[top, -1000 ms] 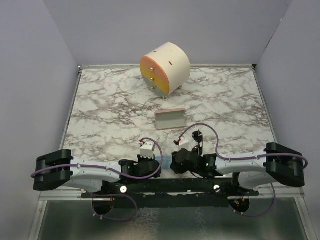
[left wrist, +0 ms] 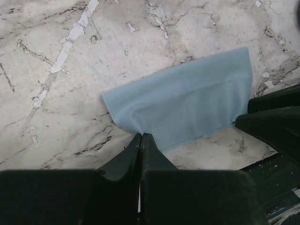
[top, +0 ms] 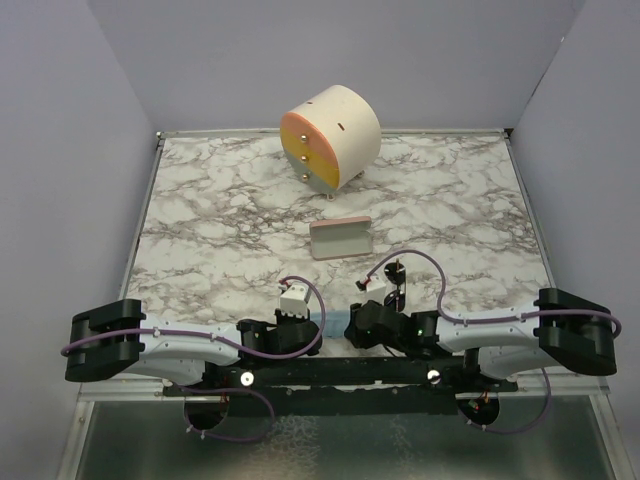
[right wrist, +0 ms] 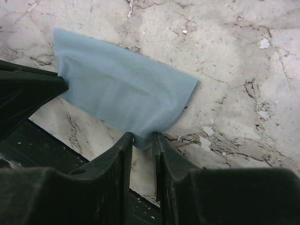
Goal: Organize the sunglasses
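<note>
A small light-blue cloth (left wrist: 187,101) lies folded on the marble table between my two grippers. At its near left corner, my left gripper is shut, with the cloth puckered at the fingertips. My right gripper has its fingers parted around a bunched fold at the opposite near corner of the cloth (right wrist: 122,84). Dark sunglasses (top: 396,285) lie just beyond the right gripper in the top view, partly covered by the arm. Farther back stands an open, shallow case (top: 340,240) with a pinkish lid edge and a grey inside; it looks empty.
At the back rests a cream drum-shaped cabinet (top: 335,135) with a coloured front and round knobs. Bare marble (top: 220,220) stretches on both sides of the case. Grey walls close in the left, right and back.
In the top view my right gripper has shifted slightly to the right. The left arm, sunglasses, case and cabinet look unmoved.
</note>
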